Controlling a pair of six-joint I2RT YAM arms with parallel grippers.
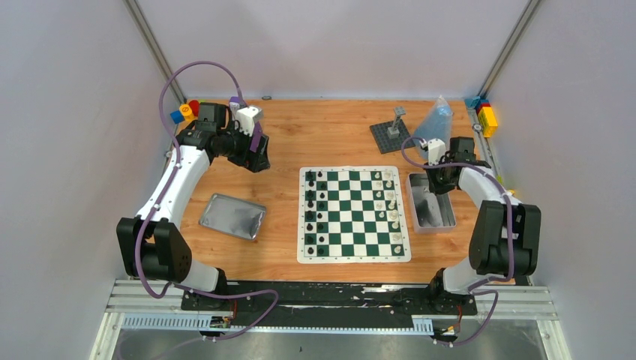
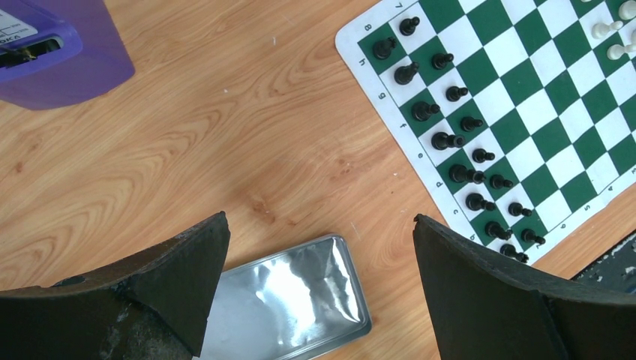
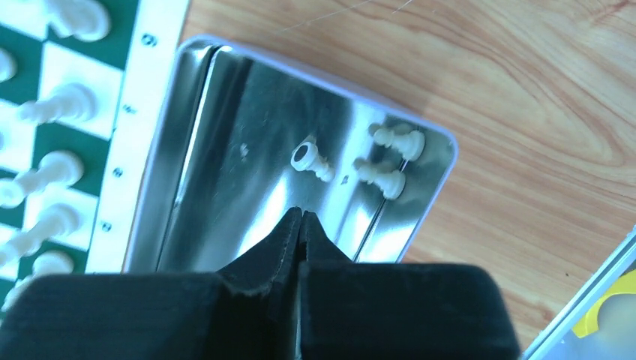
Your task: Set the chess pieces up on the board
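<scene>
Three white pawns lie on their sides in the metal box: one pawn near its middle, a second pawn and a third pawn by the right wall. My right gripper is above the box, fingertips together and nothing between them; the pawns are all outside its fingers. On the board, black pieces stand in two columns at the left and white pieces at the right. Over the table's left side, my left gripper stands wide open and empty.
An empty metal tray lies left of the board. Behind the box are a dark stand and a blue plastic bag. Bare wood separates tray and board.
</scene>
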